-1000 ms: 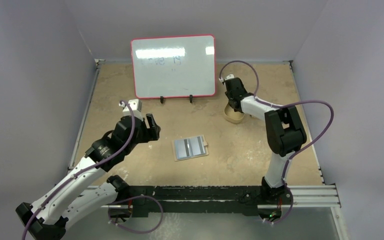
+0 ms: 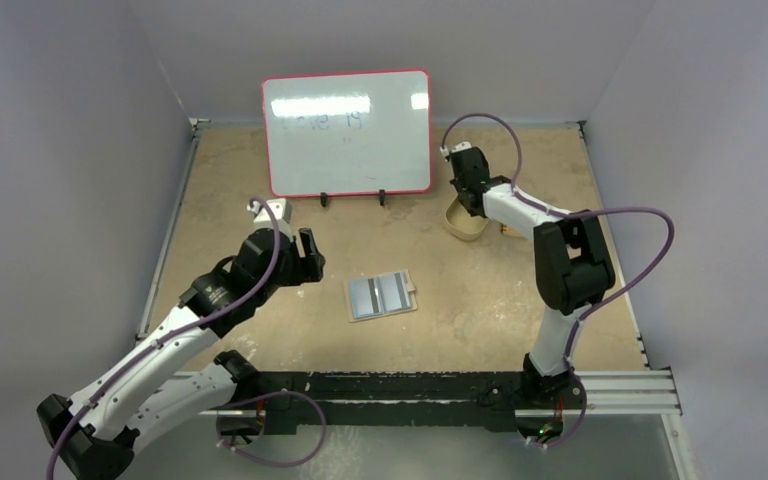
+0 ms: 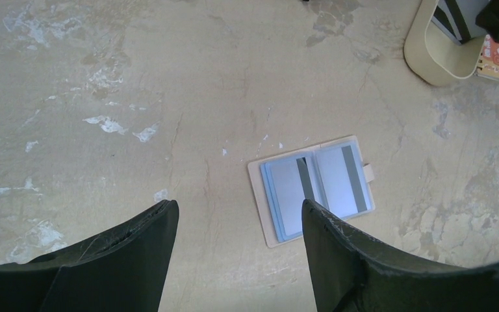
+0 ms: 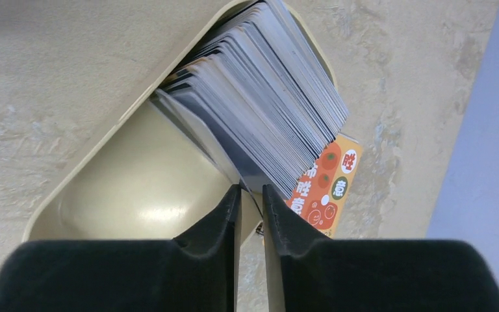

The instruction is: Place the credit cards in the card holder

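A cream oval container (image 4: 123, 175) at the back right holds a stack of credit cards (image 4: 260, 91), with one card (image 4: 201, 136) leaning apart at the stack's near side. My right gripper has its fingertips at that card's edge, nearly together; whether they grip it is unclear. The card holder (image 2: 381, 296), a flat pale tray with two blue-grey sections, lies at the front centre, also in the left wrist view. My left gripper stands open above the table, left of the holder, with nothing between its fingers.
An orange printed card pack (image 4: 321, 182) lies beside the container. A whiteboard (image 2: 345, 135) stands at the back on small black stands. The table (image 2: 470, 310) is clear around the holder.
My right gripper has moved slightly toward the back, and the container appears shifted slightly left. My left arm has moved a little to the right.
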